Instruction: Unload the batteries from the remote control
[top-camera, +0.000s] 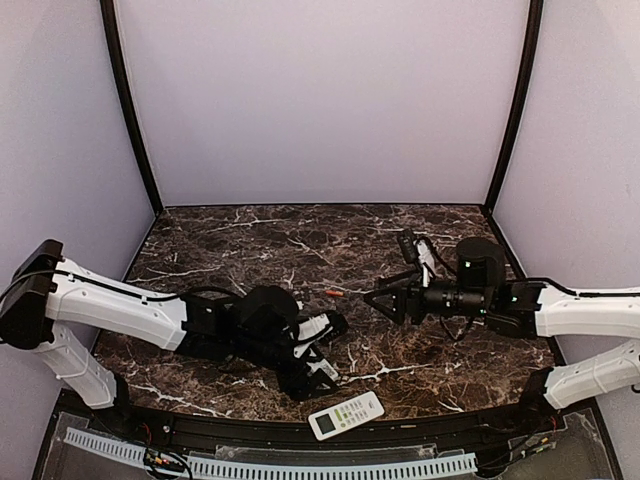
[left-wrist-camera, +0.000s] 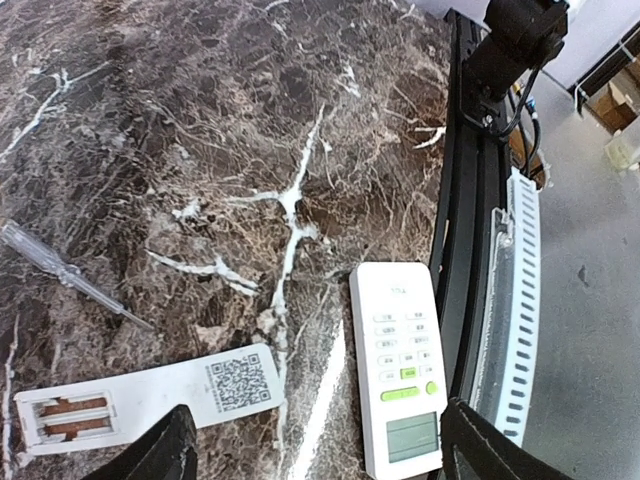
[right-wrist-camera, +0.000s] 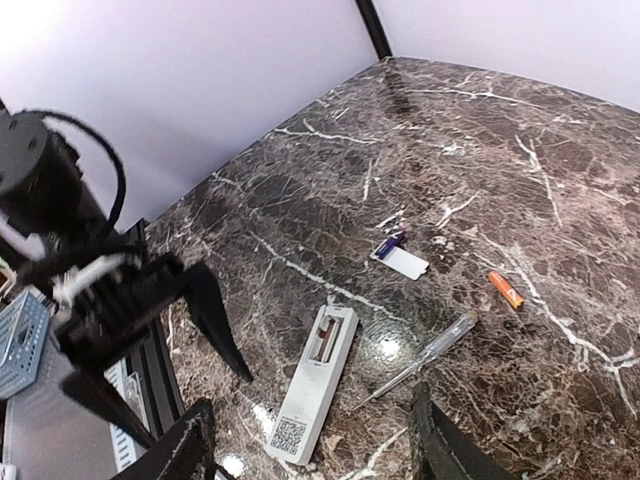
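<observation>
A long white back piece (left-wrist-camera: 150, 400) with a code label and a narrow battery slot lies flat; the slot's inside looks brown, and whether anything sits in it I cannot tell. Beside it rests the button-side remote (left-wrist-camera: 400, 340), screen end towards me. My left gripper (top-camera: 312, 385) hangs low over both, open, its fingers (left-wrist-camera: 165, 445) apart and empty. An orange battery (right-wrist-camera: 506, 289) lies loose on the table. Farther off, a blue battery (right-wrist-camera: 390, 243) touches a small white cover (right-wrist-camera: 405, 262). To the right my right gripper (top-camera: 385, 303) stands open above the table, holding nothing.
A clear-handled screwdriver (right-wrist-camera: 430, 352) lies between the back piece and the orange battery. The white slotted rail (top-camera: 330, 467) runs along the front, close to the remote. Marble table (top-camera: 250, 235) at the back is free.
</observation>
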